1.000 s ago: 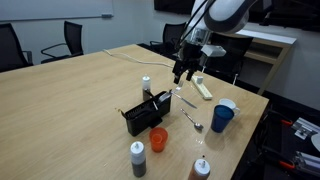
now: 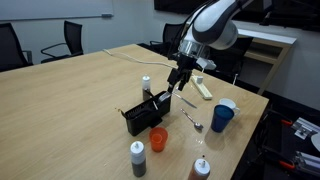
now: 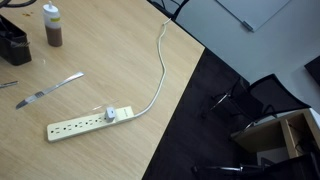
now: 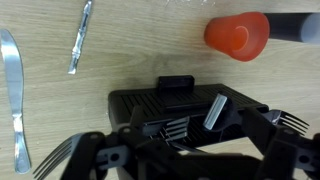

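Note:
In the wrist view my gripper stands open above a black utensil caddy (image 4: 128,104), its dark fingers apart on either side. A pale, flat-ended handle (image 4: 215,112) sticks up out of the caddy between them, not gripped. Fork tines (image 4: 175,130) also show inside the caddy. From exterior view 1, the caddy (image 2: 148,116) sits near the middle of the table with utensils in it; my gripper can be made out there, just above the caddy.
An orange-red cup (image 4: 235,38) lies close to the caddy. A knife (image 4: 15,95) and a thin metal utensil (image 4: 80,37) rest on the table. A blue cup (image 2: 222,118), bottles (image 2: 138,160) and a power strip (image 3: 85,125) stand apart. My arm (image 2: 205,45) leans over the table.
My arm has bent slightly lower and toward the table. The caddy, cups and bottles look unmoved.

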